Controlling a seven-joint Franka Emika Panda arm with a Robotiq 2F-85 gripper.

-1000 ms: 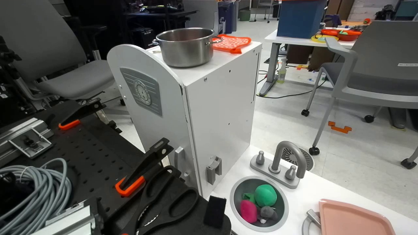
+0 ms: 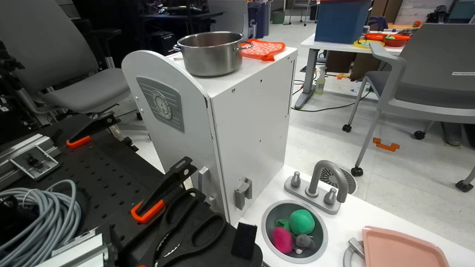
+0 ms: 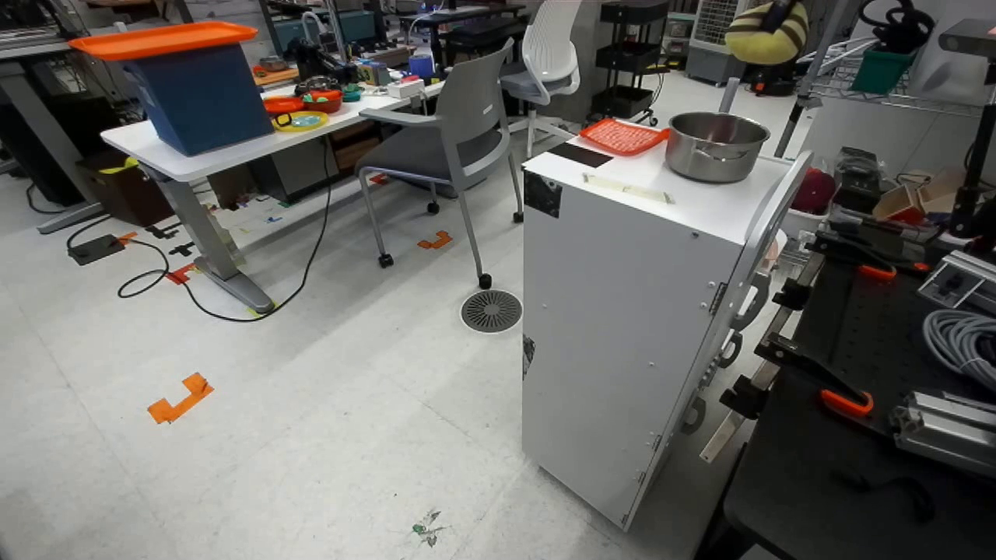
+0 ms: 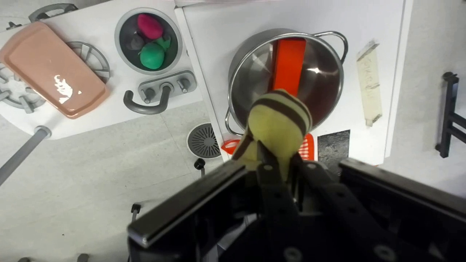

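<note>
A yellow plush with dark brown stripes (image 4: 279,126) is held in my gripper, which is shut on it. In exterior view 2 the same plush (image 3: 767,39) hangs at the top right, higher than the steel pot (image 3: 717,149). That pot stands on top of the white cabinet (image 3: 626,280). Seen from the wrist, the plush covers the near part of the pot (image 4: 323,87), and a red-orange block (image 4: 289,67) shows inside it. Exterior view 1 shows the pot (image 2: 211,58) but not my gripper.
Beside the pot lies a red mat (image 3: 623,137). Lower than the cabinet top, a sink (image 4: 120,37) holds pink, green and grey soft toys next to a curved faucet (image 4: 148,108). A pink tray (image 4: 56,70) rests over the burners. Tape (image 4: 370,85) sticks to the cabinet top.
</note>
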